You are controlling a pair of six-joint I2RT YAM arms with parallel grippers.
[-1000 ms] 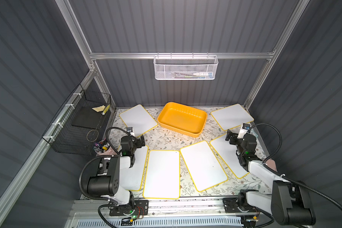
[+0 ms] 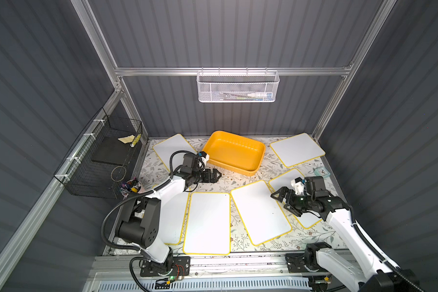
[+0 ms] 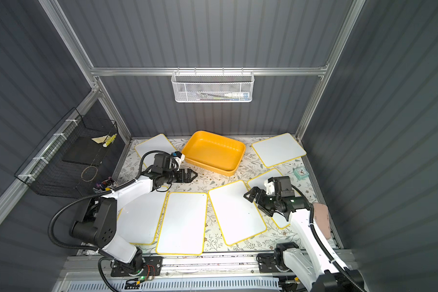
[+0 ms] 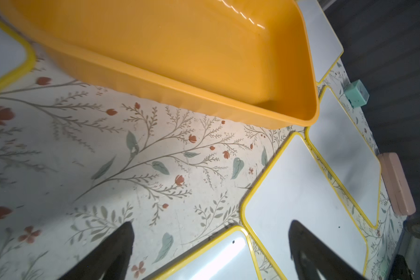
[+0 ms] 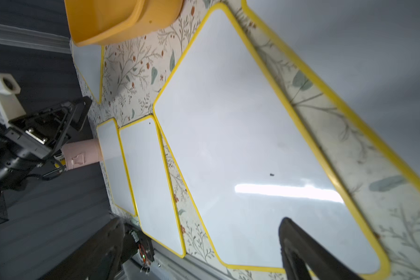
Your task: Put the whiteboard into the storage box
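Note:
The orange storage box stands empty at the back middle of the table. White, yellow-edged whiteboards lie flat around it: one front centre-left, one in the middle and others to both sides. My left gripper is open above the patterned table, just in front of the box; nothing sits between its fingers. Over the right edge of the middle whiteboard, my right gripper stands open and empty, its fingers blurred in the right wrist view. The right arm partly covers the whiteboard beneath it.
A white mesh basket hangs on the back wall, and a black wire basket on the left. By the right wall are a small teal clock and a pink object. Patterned table shows bare before the box.
My left gripper has moved right, toward the front of the box. My right gripper has come forward and left, to the middle whiteboard's edge. The boards and box have stayed put.

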